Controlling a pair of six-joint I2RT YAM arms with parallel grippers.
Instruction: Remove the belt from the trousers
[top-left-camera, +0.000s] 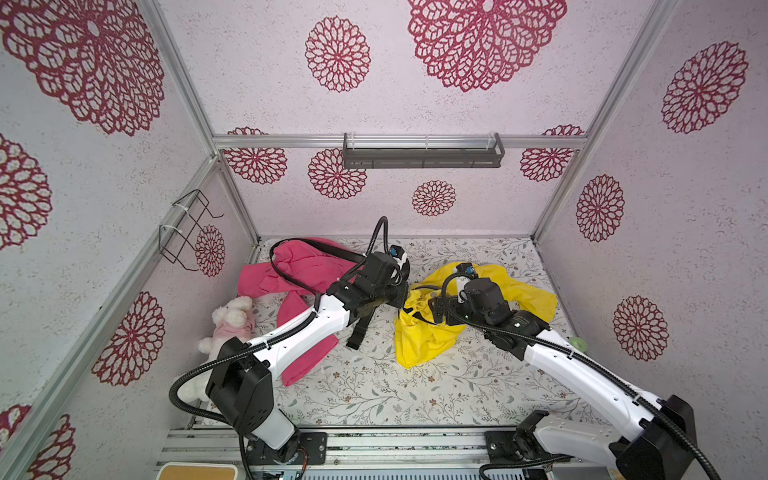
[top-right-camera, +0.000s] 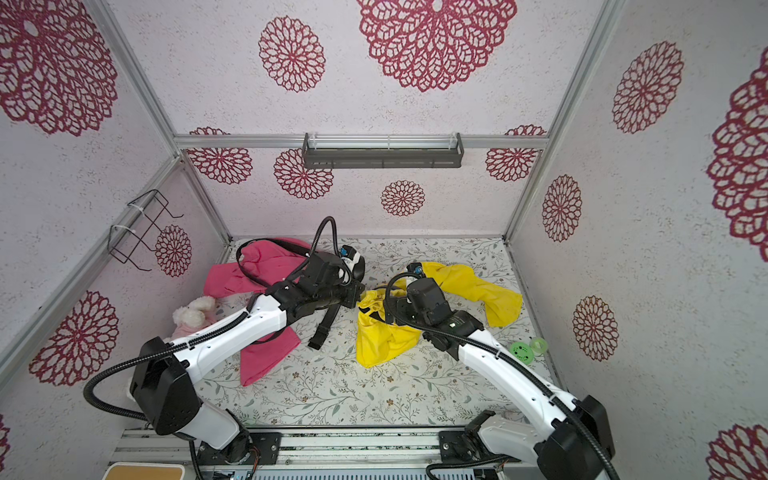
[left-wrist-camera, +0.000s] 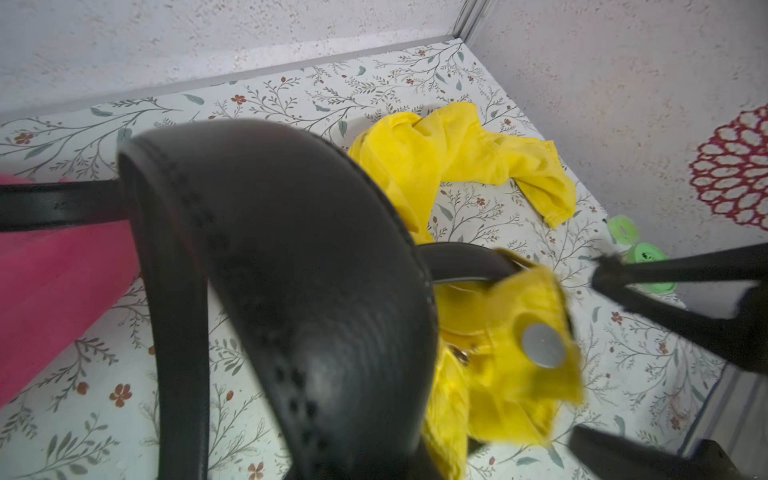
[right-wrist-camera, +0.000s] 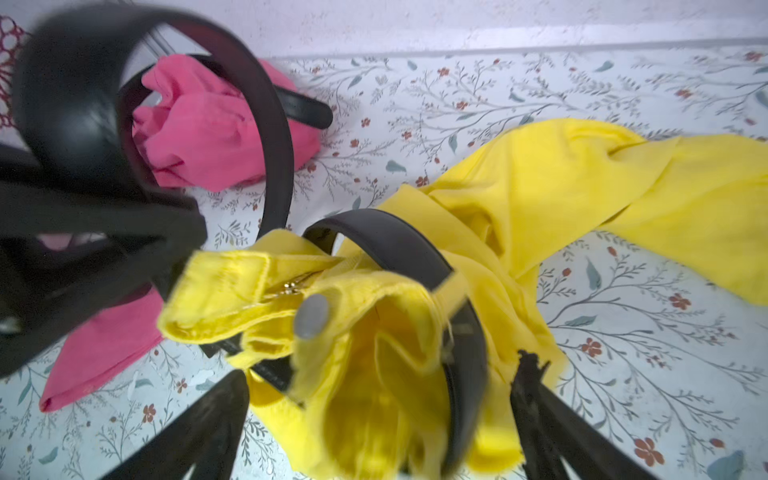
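Observation:
The yellow trousers (top-left-camera: 424, 344) lie bunched on the floor, their waistband raised at the front with a black belt (right-wrist-camera: 400, 248) still running round it through a loop. My left gripper (top-left-camera: 397, 294) is shut on the black belt, whose big curved strap (left-wrist-camera: 288, 280) fills much of the left wrist view. My right gripper stands open over the waistband, its two fingers either side of the yellow cloth and belt.
Pink trousers (top-left-camera: 296, 264) with another black strap lie at the back left, a teddy bear (top-right-camera: 192, 312) beside them. Green round items (top-right-camera: 521, 351) sit by the right wall. The front floor is mostly clear.

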